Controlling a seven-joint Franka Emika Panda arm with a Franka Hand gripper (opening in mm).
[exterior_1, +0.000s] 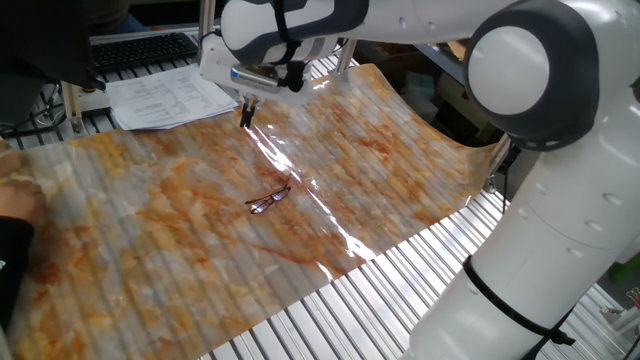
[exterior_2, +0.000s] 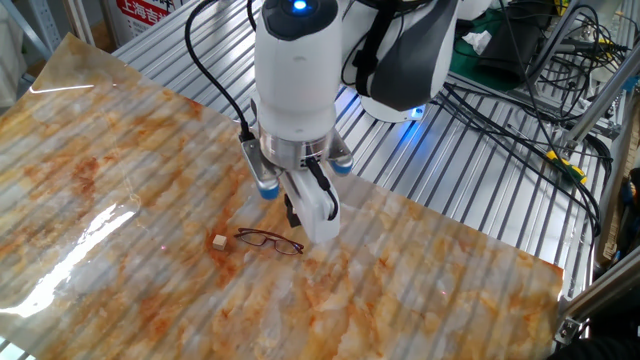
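Note:
A pair of dark-framed glasses (exterior_1: 268, 201) lies on the marbled sheet in the middle of the table. The other exterior view has the same glasses (exterior_2: 270, 241) with a small pale wooden block (exterior_2: 219, 242) close beside them. I cannot make out that block in exterior view 1. My gripper (exterior_1: 247, 116) hangs above the sheet, apart from the glasses, its dark fingers pointing down. Nothing shows in its grasp, but the gap between the fingers is too small to judge. In exterior view 2 the hand's own body mostly hides the fingers.
The marbled sheet (exterior_1: 150, 240) is largely clear. Papers (exterior_1: 168, 97) and a keyboard (exterior_1: 143, 50) lie beyond its far edge. A person's hand (exterior_1: 22, 200) rests at the left border. Loose cables (exterior_2: 520, 150) run beside the arm's base.

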